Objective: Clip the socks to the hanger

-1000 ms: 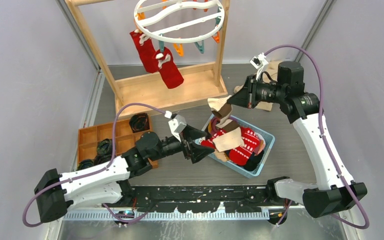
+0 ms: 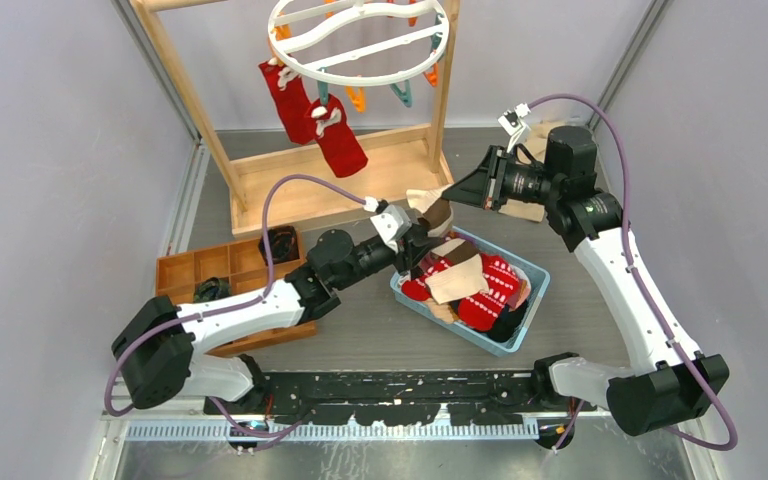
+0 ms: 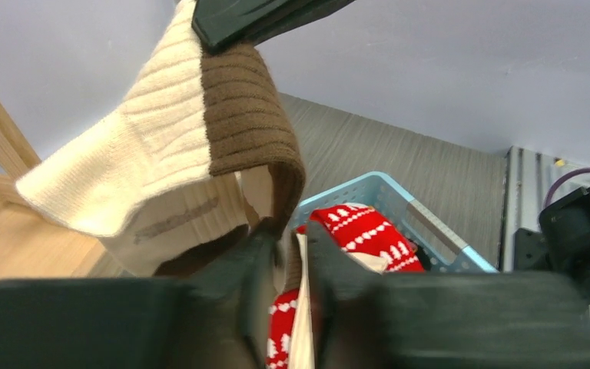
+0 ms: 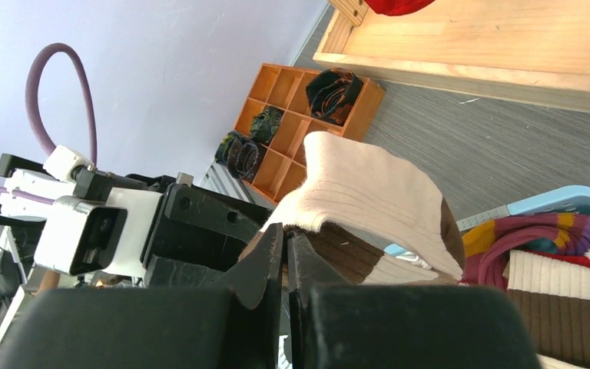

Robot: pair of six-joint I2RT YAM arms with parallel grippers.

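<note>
A cream and brown sock (image 3: 154,138) hangs from my right gripper, which is shut on it; its open end faces my left arm in the left wrist view. The fingers (image 3: 346,269) of my left gripper are blurred, with a narrow gap between them, beside the sock's hanging lower part. Whether the sock's edge is between them is unclear. The white round hanger (image 2: 440,40) hangs at the back with orange and green clips (image 2: 356,98). Two red socks (image 2: 340,145) hang from it.
Below both grippers stands a blue basket (image 2: 535,300) holding several socks. An orange compartment box (image 2: 192,268) with dark rolled items lies at the left. The wooden stand's base tray (image 2: 390,150) is bare under the hanger.
My left gripper has moved toward the back and right to the sock, and its fingers have narrowed. My right arm, with the sock, has shifted slightly left.
</note>
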